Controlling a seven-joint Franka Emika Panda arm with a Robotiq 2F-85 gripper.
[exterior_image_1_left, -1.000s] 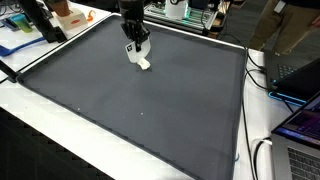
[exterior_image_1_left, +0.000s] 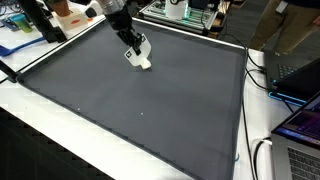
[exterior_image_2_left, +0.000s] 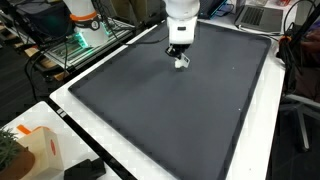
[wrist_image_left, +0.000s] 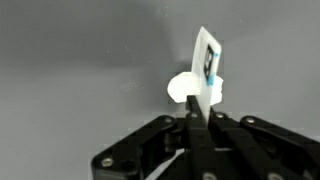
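Note:
Shut on a thin white item, my gripper (exterior_image_1_left: 138, 44) hangs low over the dark table (exterior_image_1_left: 150, 115), toward its far left side. In the wrist view this item (wrist_image_left: 206, 60) is a narrow upright strip with blue marks, rising between the fingertips. Beside its lower part shows a rounded white patch (wrist_image_left: 184, 87); whether it belongs to the same item I cannot tell. The second exterior view shows white material (exterior_image_2_left: 182, 62) just under the gripper (exterior_image_2_left: 178, 50), at or very near the table surface.
Most of the tabletop is bare. A laptop (exterior_image_1_left: 295, 160) and cables lie along its right side. Bottles and containers (exterior_image_1_left: 40, 28) stand beyond the far left edge. A brown round object (exterior_image_2_left: 14, 155) is outside the near left corner.
The arm above the gripper has swung left in the first exterior view, so the gripper leans more. The white item stays in almost the same place, its upper part slightly turned.

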